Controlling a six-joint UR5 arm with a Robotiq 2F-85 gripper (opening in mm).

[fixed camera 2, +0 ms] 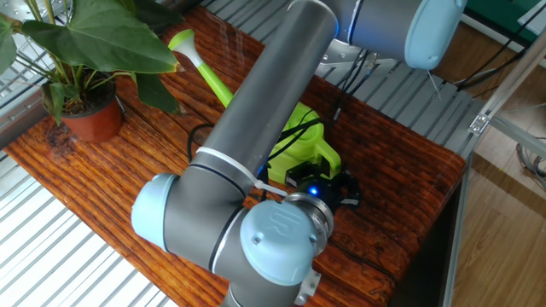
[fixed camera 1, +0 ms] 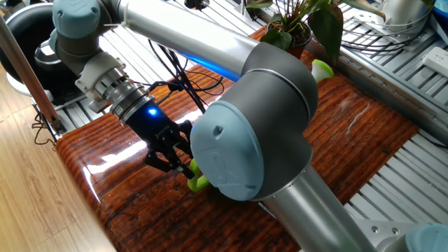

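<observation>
A light-green watering can point(fixed camera 2: 294, 145) stands on the brown wooden table, its long spout reaching toward the potted plant. In exterior view 2 the arm crosses in front of part of its body. My gripper point(fixed camera 1: 189, 166) is down at the can's handle point(fixed camera 1: 199, 182), with one black finger beside the green loop. The arm's elbow covers most of the can in exterior view 1, leaving part of the handle and the spout's tip point(fixed camera 1: 322, 70) visible. Whether the fingers are closed on the handle is hidden.
A plant in a reddish-brown pot point(fixed camera 2: 94, 119) stands near the spout, its leaves overhanging the table. Black cables point(fixed camera 1: 183, 80) hang by the arm. The table's near left part point(fixed camera 1: 105, 182) is bare in exterior view 1.
</observation>
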